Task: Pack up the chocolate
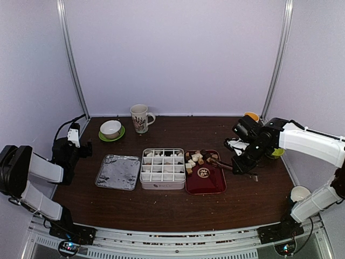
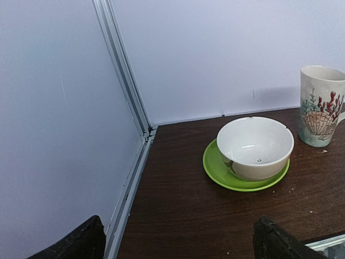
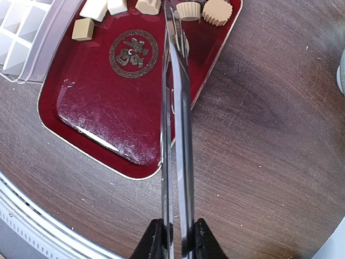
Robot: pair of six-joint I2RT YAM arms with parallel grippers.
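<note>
A red tray (image 1: 205, 183) holds several chocolates at its back, among them a square piece (image 3: 82, 29) and a ridged round piece (image 3: 216, 12). Left of it sits a white compartment box (image 1: 162, 183) with some pieces inside. My right gripper is shut on metal tongs (image 3: 183, 140), whose tips reach over the chocolates at the tray's back; whether they grip a piece is unclear. My left gripper is open, empty, at the table's left side.
A silver tray (image 1: 118, 172) lies left of the box. A white bowl on a green plate (image 2: 253, 145) and a mug (image 2: 318, 108) stand at the back left. Bowls sit at the right edge, partly behind the right arm. The front table is clear.
</note>
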